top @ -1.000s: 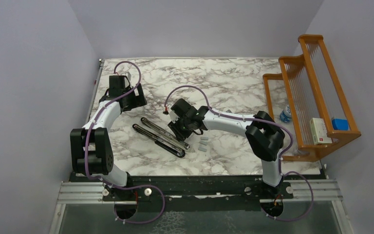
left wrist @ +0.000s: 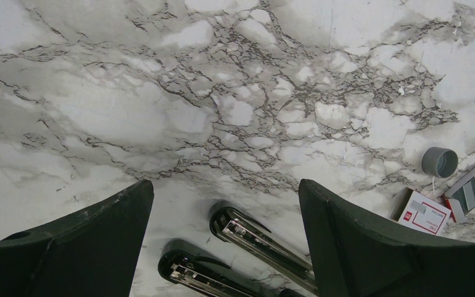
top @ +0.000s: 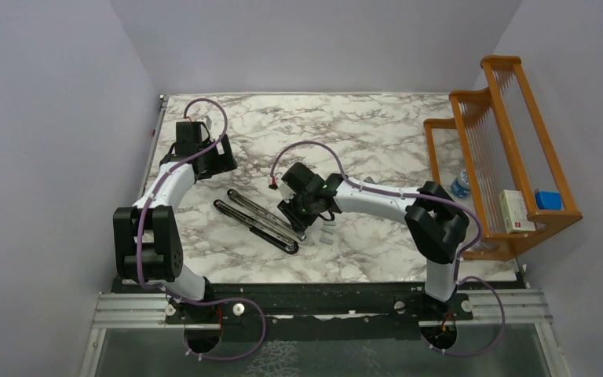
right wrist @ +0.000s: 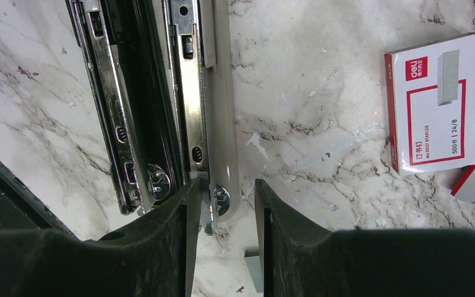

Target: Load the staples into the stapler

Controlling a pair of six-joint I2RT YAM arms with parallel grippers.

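Observation:
Two stapler bodies lie opened out flat, parallel and slanting: a black stapler (top: 256,228) in front and a grey stapler (top: 253,206) behind it. In the right wrist view a short strip of staples (right wrist: 205,190) sits at the end of the metal channel of the grey stapler (right wrist: 224,117). Over that end is my right gripper, part open; its left finger is beside the strip and partly covers it, and the gap holds nothing. At the back left, my left gripper stands wide open and empty above bare table.
Several loose staple strips (top: 327,234) lie just right of the stapler ends. A staple box (right wrist: 438,105) and a grey cap (left wrist: 439,162) lie farther back. At the right, a wooden rack (top: 483,118) stands near a bottle (top: 461,185). The back of the table is clear.
My right gripper has shifted slightly right and toward the front edge, along the stapler's end. The left arm and both staplers look unmoved.

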